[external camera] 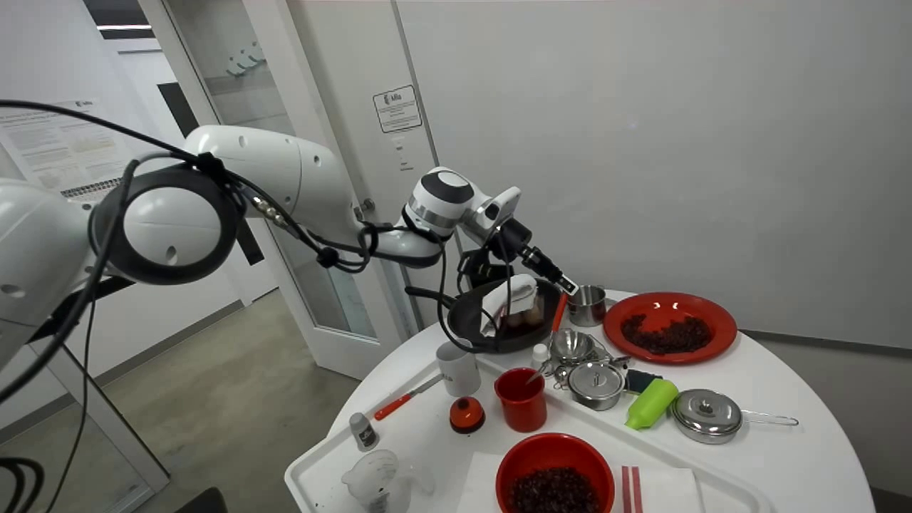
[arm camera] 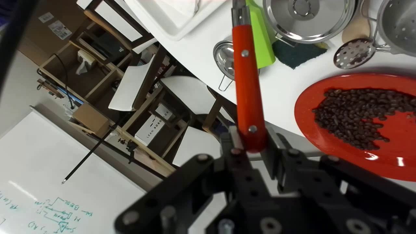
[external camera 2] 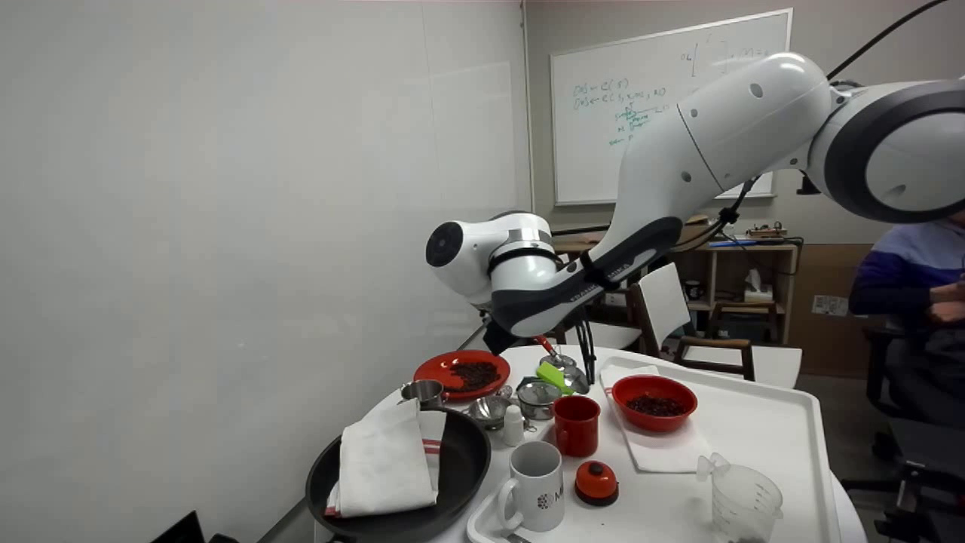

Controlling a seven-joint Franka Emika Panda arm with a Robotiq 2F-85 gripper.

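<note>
My gripper is shut on the red handle (arm camera: 248, 82) of a utensil. Metal begins at the handle's far end and runs out of the wrist view's top edge, leaving the utensil's head unseen there. From exterior view 1, the gripper (external camera: 568, 286) hangs above the table's back side, between the dark pan (external camera: 475, 318) and the red plate (external camera: 722, 320), and the red handle (external camera: 560, 311) slants down beside the steel cup (external camera: 586, 306). In exterior view 2 the arm hides most of the gripper.
Steel strainers (external camera: 571, 345), a lidded pot (external camera: 596, 382) and a green object (external camera: 652, 403) crowd the table below. Dark beans lie on the plate. A red mug (external camera: 521, 400), white mug (external camera: 459, 369) and red bowl (external camera: 590, 457) of beans stand nearer on the tray (external camera: 329, 466).
</note>
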